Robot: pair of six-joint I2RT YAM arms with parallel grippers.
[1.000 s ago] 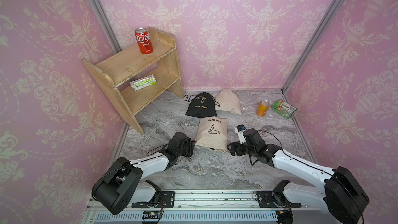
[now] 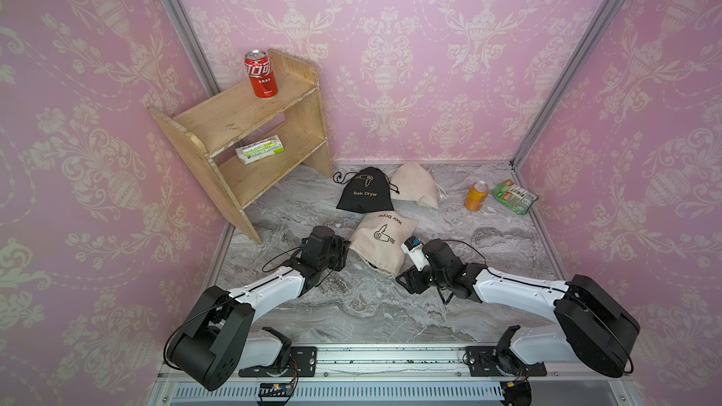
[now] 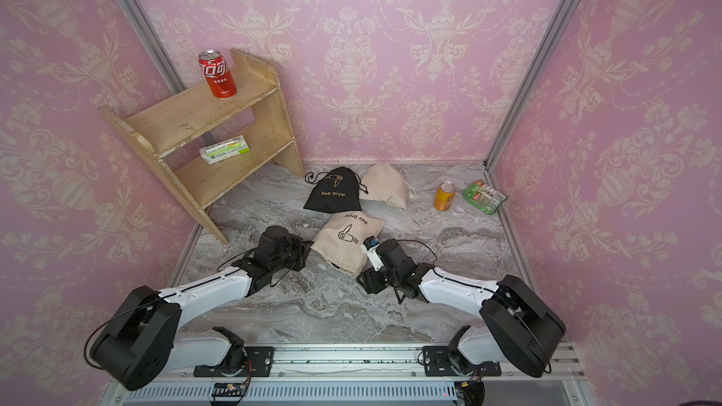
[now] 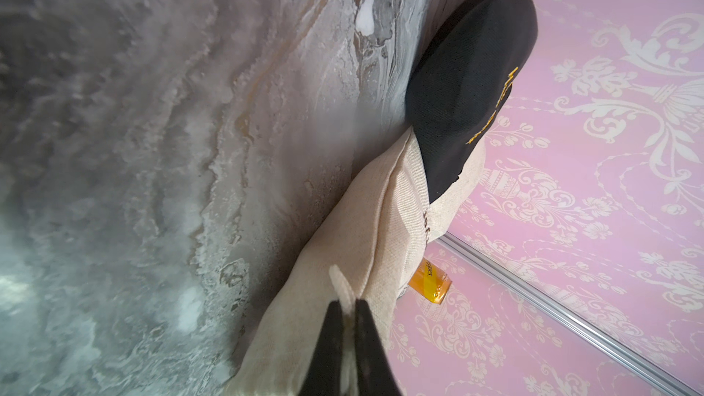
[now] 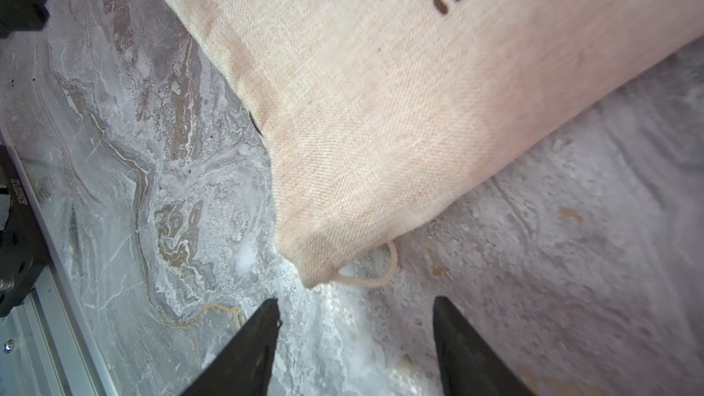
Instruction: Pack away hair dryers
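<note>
A beige drawstring bag printed "Hair Dryer" lies plump on the table, its front end towards me. At its left front corner, my left gripper is shut on a thin fold of the beige cloth, which pokes up between the fingers. By the right front corner my right gripper stands open; the corner and a small cord loop show just ahead of its fingertips, with nothing between them. Behind lie a black Hair Dryer bag and a second beige bag. No bare hair dryer is visible.
A wooden shelf at the back left holds a red can and a small white-green box. An orange can and a green packet are at the back right. The front table is clear.
My left gripper has moved slightly back and left, and the front bag has turned, its right front corner swinging forward. The right gripper has moved left.
</note>
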